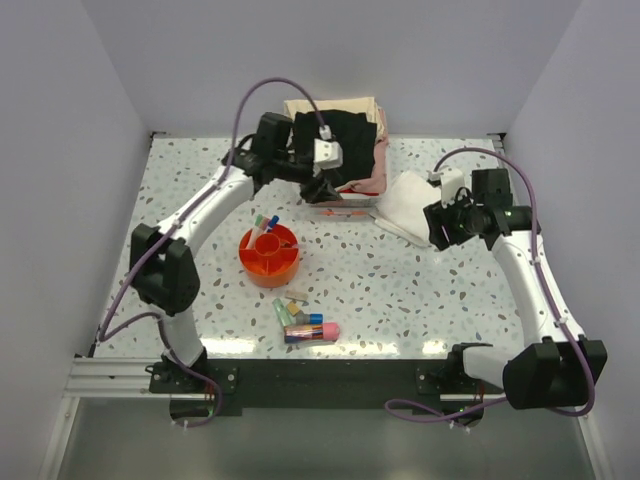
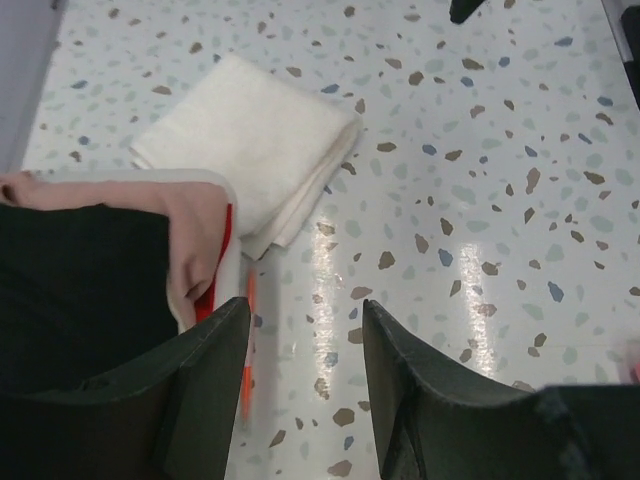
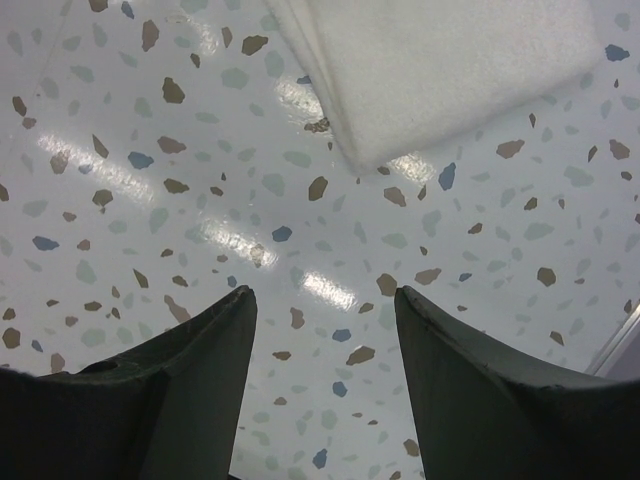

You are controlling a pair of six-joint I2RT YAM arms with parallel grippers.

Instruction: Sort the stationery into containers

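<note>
The orange round organizer (image 1: pixel 267 265) holds several pens and markers. Below it lie a small beige block (image 1: pixel 297 295), a green item (image 1: pixel 282 312), a blue item (image 1: pixel 310 319) and a pink-capped cylinder (image 1: pixel 311 332). My left gripper (image 1: pixel 322 183) hovers over the front of the clothes bin, fingers apart and empty. My right gripper (image 1: pixel 445 228) hangs open over bare table to the right of the white cloth, nothing between its fingers.
The bin (image 1: pixel 340 200) of dark, pink and cream cloths stands at the back, an orange stick along its front. A folded white cloth (image 1: pixel 405 205) lies beside it. The front right of the table is clear.
</note>
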